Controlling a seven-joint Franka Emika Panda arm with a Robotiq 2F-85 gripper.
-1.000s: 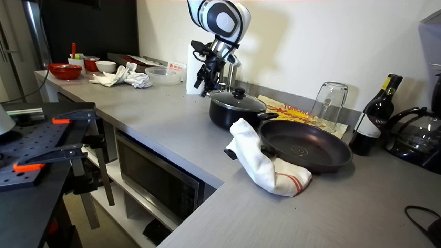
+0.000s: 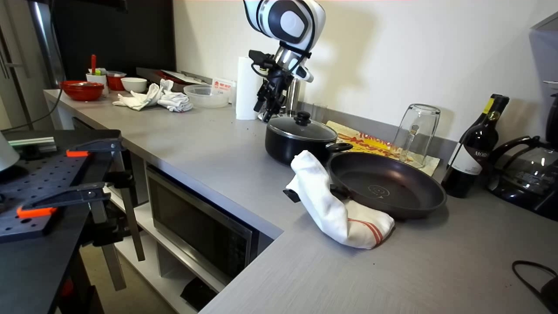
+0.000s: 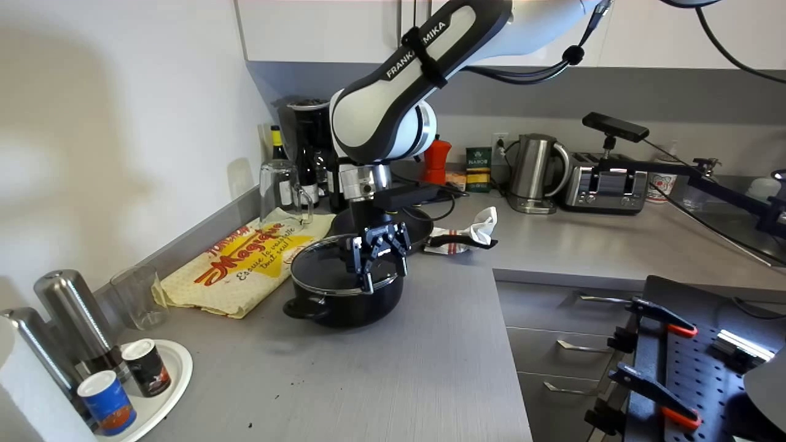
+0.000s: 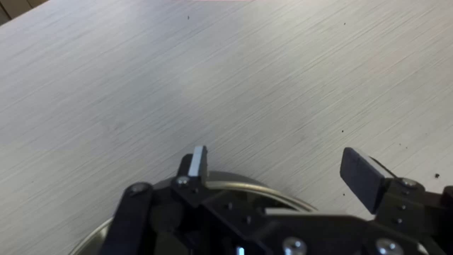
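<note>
My gripper points downward beside the lidded black pot, on its left in exterior view 1. From exterior view 2 the gripper overlaps the glass lid; contact with it cannot be told. In the wrist view the gripper is open, its two fingers wide apart, with only grey counter showing between the tips. Part of the lid's metal rim appears below, mostly hidden by the gripper's body. The lid's black knob is plain in exterior view 1.
A frying pan sits close to the pot, a white cloth draped by its handle. A glass mug stands on a yellow dish towel. Beyond are metal shakers on a white plate. The counter's near area is clear.
My arm and gripper have shifted a little to the right in exterior view 1, closer to the pot. The pot, lid, pan and cloth have stayed where they were.
</note>
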